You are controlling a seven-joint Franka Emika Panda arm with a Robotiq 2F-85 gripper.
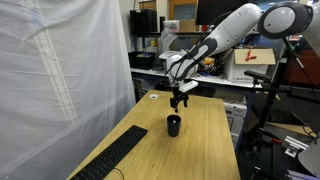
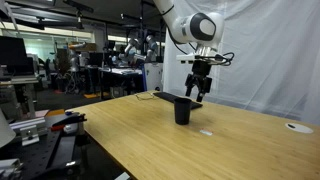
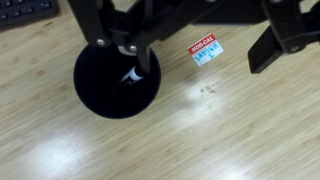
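A black cup (image 1: pixel 174 127) stands upright on the wooden table, also plain in the second exterior view as a dark cylinder (image 2: pixel 182 111). Looking down into the cup (image 3: pixel 93 91), I see a small pale-tipped object (image 3: pixel 132 76) inside; what it is, I cannot tell. My gripper is open, its fingers (image 3: pixel 285 32) wide apart with nothing held. In the wrist view the left finger overlaps the cup's rim, while the gap lies over bare table to its right. From outside, the gripper (image 2: pixel 197 92) hangs above table height near the cup.
A black keyboard (image 1: pixel 115 153) lies along one table edge. A red-and-white label with handwriting (image 3: pixel 206 49) lies flat beside the cup. A white round item (image 2: pixel 299 127) sits farther along the table (image 2: pixel 240 155). Much of the tabletop is clear.
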